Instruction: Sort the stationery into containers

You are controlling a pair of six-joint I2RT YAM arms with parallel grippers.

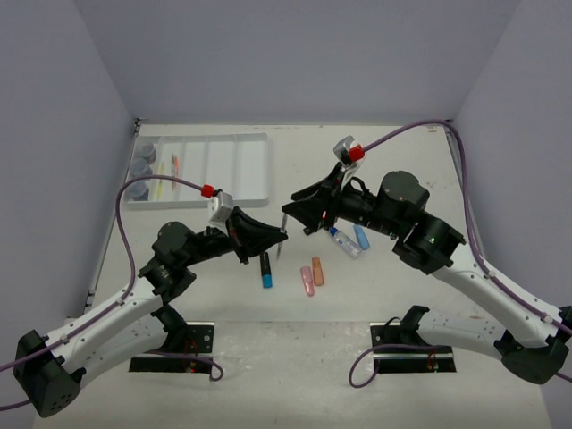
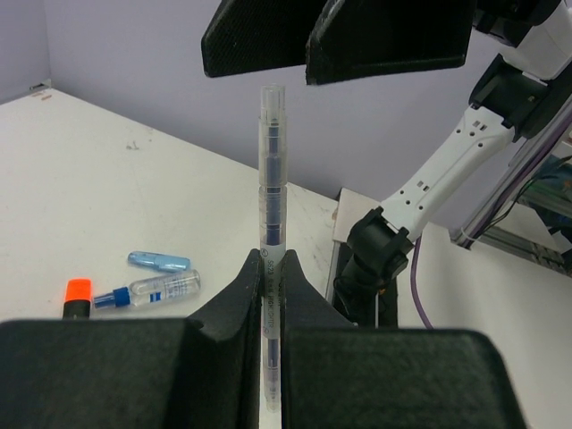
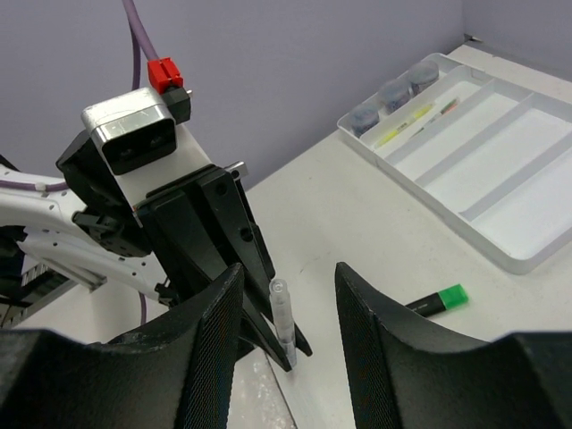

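Observation:
A clear and white pen [image 2: 273, 295] stands upright in the left wrist view, with my left gripper [image 1: 284, 234] shut on it around its middle. Its lower part hangs below the left fingertips in the top view. My right gripper is open, its fingers [image 3: 210, 340] apart and the pen's top end showing in the gap, a little beyond the fingertips. The left wrist view shows the right fingers [image 2: 259, 36] just above the pen's top. At the back left lies a white compartment tray [image 1: 223, 202] holding several jars [image 1: 139, 170] and a yellow pen [image 3: 404, 127].
On the table lie a blue-capped marker [image 1: 266, 270], a pink item [image 1: 307, 281], an orange item [image 1: 318, 271], a clear bottle [image 1: 345, 242] and a blue item [image 1: 361, 237]. A green-ended marker [image 3: 438, 301] lies near the tray. The back right of the table is clear.

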